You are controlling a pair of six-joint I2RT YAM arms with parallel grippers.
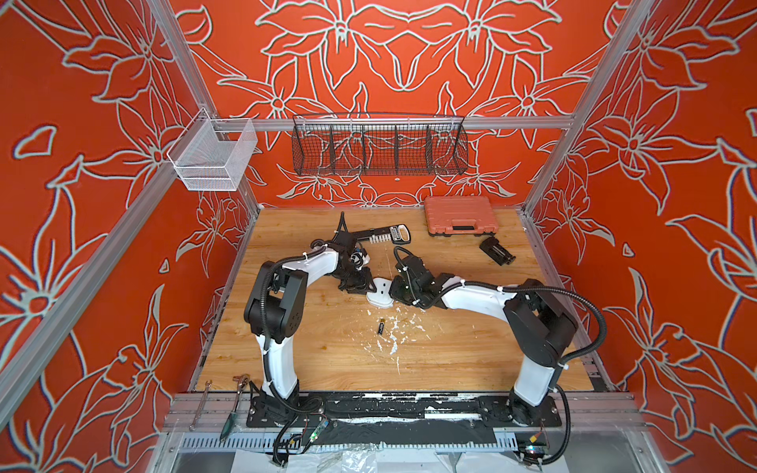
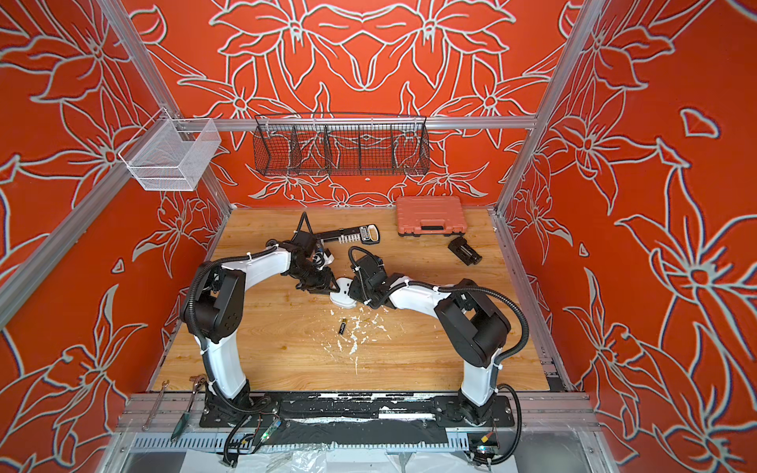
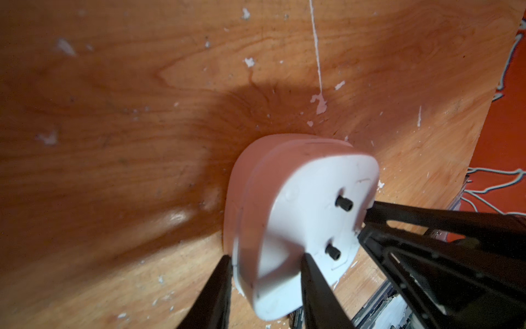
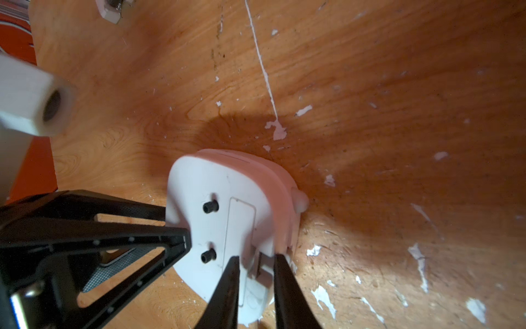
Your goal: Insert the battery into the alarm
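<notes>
The white alarm [image 1: 380, 291] sits mid-table between both grippers, showing two black posts and an outlined panel. My left gripper has its fingertips apart around the alarm's lower end. My right gripper has its fingertips at the panel's lower end, a little apart; whether they pinch anything is unclear. The other gripper's fingers reach to the alarm in each wrist view. A small dark battery [image 1: 381, 326] lies on the table in front of the alarm.
Behind are a black long tool [image 1: 394, 233], a red case [image 1: 459, 214] and a black object [image 1: 496, 250] at the right. The front of the table is mostly clear, with white flakes at the middle. Wire baskets [image 1: 378, 146] hang at the back.
</notes>
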